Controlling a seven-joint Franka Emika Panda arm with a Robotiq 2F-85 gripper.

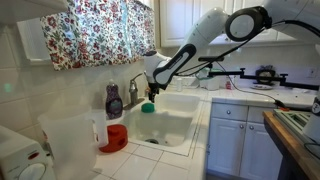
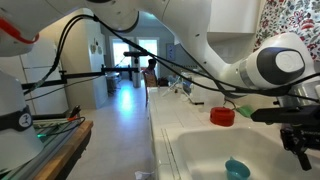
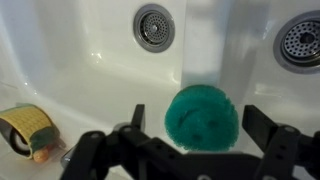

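Observation:
A round green-teal thing (image 3: 202, 118), perhaps a scrubber or small bowl, sits at the white sink (image 3: 95, 70); in exterior view 1 the same green thing (image 1: 148, 107) lies toward the sink's back side. My gripper is open above it. In the wrist view the two dark fingers stand on either side of the green thing, with nothing held between them. Exterior view 2 has the green thing (image 2: 237, 168) below and to the left of my gripper (image 2: 303, 160). How high the fingers are above it is hard to tell.
Two drains (image 3: 154, 28) show in the sink. Behind it stand a faucet (image 1: 133, 88) and a dark bottle (image 1: 114, 102). A red bowl (image 1: 113, 138) and a white pitcher (image 1: 72, 145) stand on the near counter. A yellow item (image 3: 28, 128) lies at the sink's edge.

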